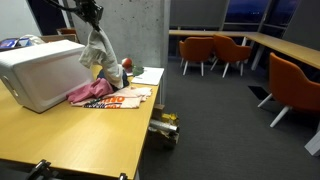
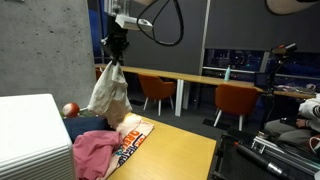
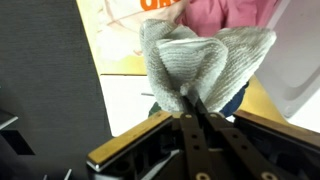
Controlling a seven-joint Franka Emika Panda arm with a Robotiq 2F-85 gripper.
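A grey-white cloth hangs high over the table, its upper end pinched in my gripper, which is shut on it. In the second exterior view the cloth drapes down from the gripper in front of a dark blue cloth. Below it on the table lie a pink cloth and a white cloth with orange and dark print. From the wrist the hanging cloth covers part of the table beneath.
A white box stands at the table's left, close to the pink cloth. A red round object and a white sheet are at the back. The front of the yellow table is clear.
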